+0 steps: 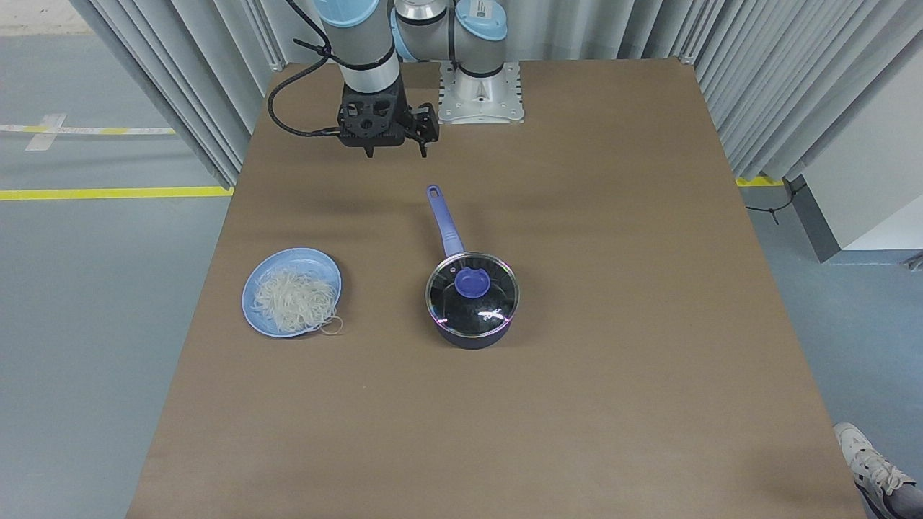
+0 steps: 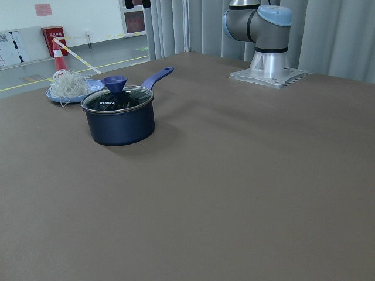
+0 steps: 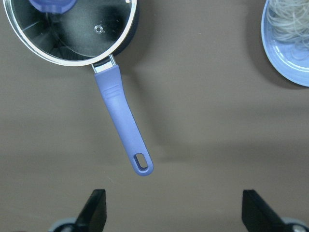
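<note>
A blue saucepan (image 2: 120,126) with a glass lid and purple knob (image 1: 471,282) stands mid-table, its handle (image 3: 120,113) pointing toward the robot. Left of it in the front view, white noodles (image 1: 298,301) lie in a light blue plate (image 1: 259,321), a strand hanging over the rim. My gripper (image 1: 396,151) hangs above the table at the back, beyond the handle's end; in the wrist view its two fingers (image 3: 94,212) stand wide open with nothing between them.
The robot's base (image 1: 480,104) is at the back edge. The table (image 1: 649,346) is clear right of the pan and in front. Curtains line the back; a person's shoe shows beside the lower right edge.
</note>
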